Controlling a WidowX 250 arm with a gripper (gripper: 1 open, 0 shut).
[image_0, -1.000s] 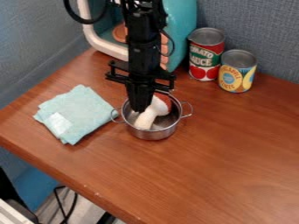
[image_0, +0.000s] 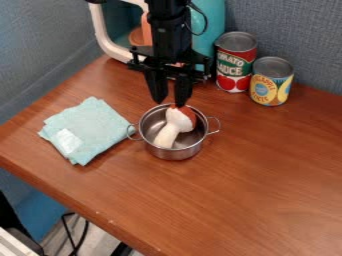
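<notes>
My black gripper (image_0: 170, 92) hangs above a small steel pot (image_0: 183, 150), its fingers pointing down over the pot's back part; whether they are apart or together is hard to tell, and nothing is visibly held. Inside the pot lies a white object (image_0: 170, 134) with an orange-red part at its upper right.
A folded pale blue cloth (image_0: 90, 128) lies left of the pot. A sauce can (image_0: 234, 63) and a yellow-labelled can (image_0: 271, 82) stand at the back right, beside a teal toy appliance (image_0: 205, 30). The table (image_0: 254, 190) is otherwise clear at front and right.
My gripper has risen from down inside the pot to above it. The white object remains in the pot.
</notes>
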